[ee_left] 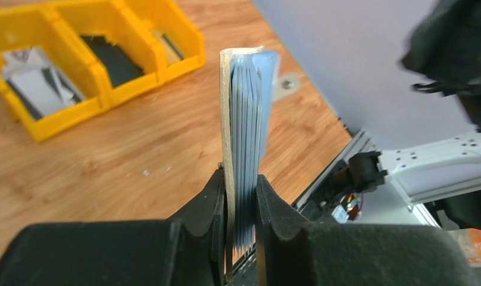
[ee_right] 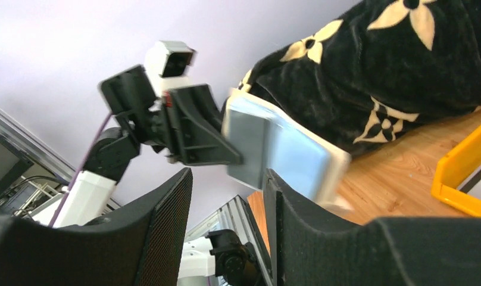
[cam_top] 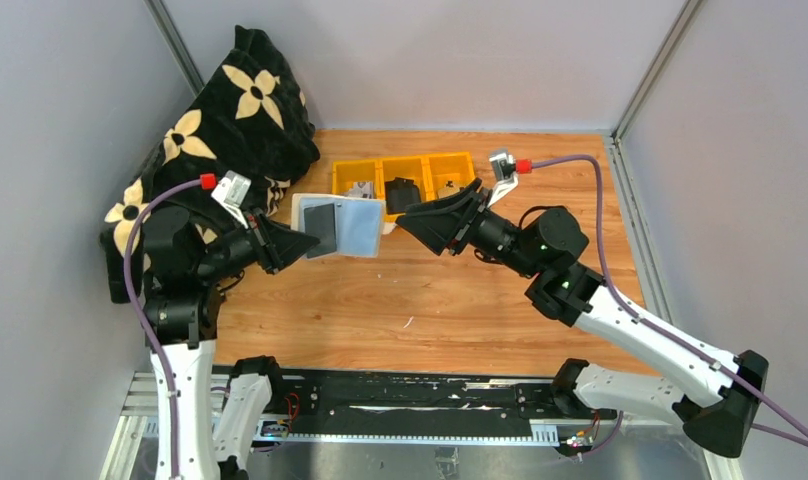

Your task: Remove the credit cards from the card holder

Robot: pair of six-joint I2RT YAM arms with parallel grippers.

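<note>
The card holder (cam_top: 356, 225), cream-edged with pale blue sleeves and a dark card panel (ee_right: 244, 149), is held up in the air by my left gripper, shut on its edge. In the left wrist view its sleeves stand upright between the fingers. My right gripper is to the holder's right, apart from it, with a gap between its fingertips and nothing seen in it; the holder looks blurred ahead of it in the right wrist view.
A yellow three-compartment bin (cam_top: 405, 168) with small items stands behind the holder. A black flowered cushion (cam_top: 250, 110) fills the back left. The wooden table (cam_top: 410, 320) is clear at the front.
</note>
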